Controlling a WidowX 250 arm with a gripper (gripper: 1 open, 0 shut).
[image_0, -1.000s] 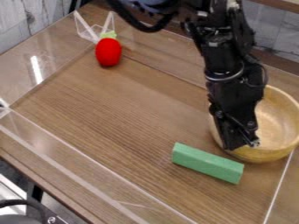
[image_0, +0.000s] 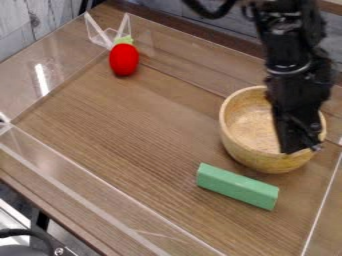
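Note:
My dark gripper (image_0: 293, 128) reaches down from the top right to the right side of a pale wooden bowl (image_0: 247, 140), at its rim; whether anything is between the fingers is hard to see, and it looks shut. A green block (image_0: 237, 187) lies in front of the bowl, apart from it.
A red oval object (image_0: 123, 59) sits at the upper left, with a small pale, thin item (image_0: 110, 32) behind it. The left and middle of the wooden table (image_0: 107, 150) are otherwise clear.
The gripper has moved up and to the right from the bowl's front. The bowl has shifted left compared with a second ago.

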